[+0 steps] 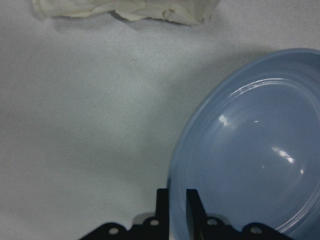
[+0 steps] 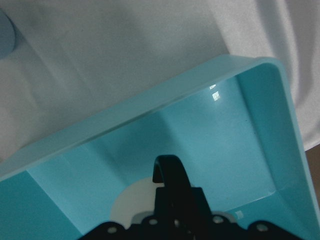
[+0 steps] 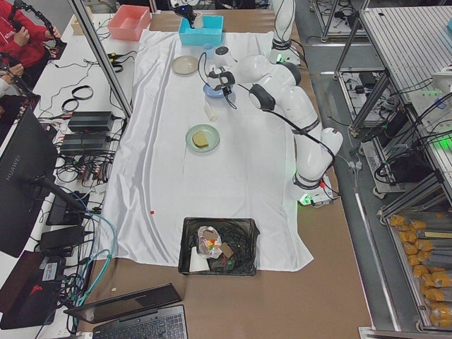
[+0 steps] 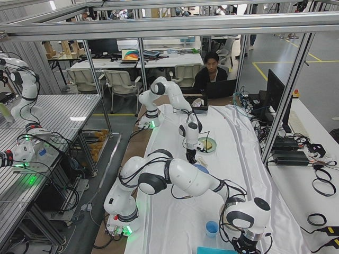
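My left gripper is low at the rim of a blue plate [image 1: 250, 155], its fingers either side of the rim with a small gap; whether it grips cannot be told. A crumpled cream paper-like item [image 1: 160, 7] lies beside the plate. My right gripper hangs over a cyan bin [image 2: 270, 115], a black hooked object between its fingers and a white round shape [image 2: 132, 200] below, partly hidden. A green plate [image 3: 193, 141] holds a yellow sponge-like piece [image 3: 202, 138].
A beige plate [image 3: 184, 65] and blue cup [image 4: 211, 228] stand by the bin. A black crate [image 3: 241, 246] with mixed items is at the near end, a pink bin [image 3: 128, 22] off the cloth. The near middle cloth is mostly clear.
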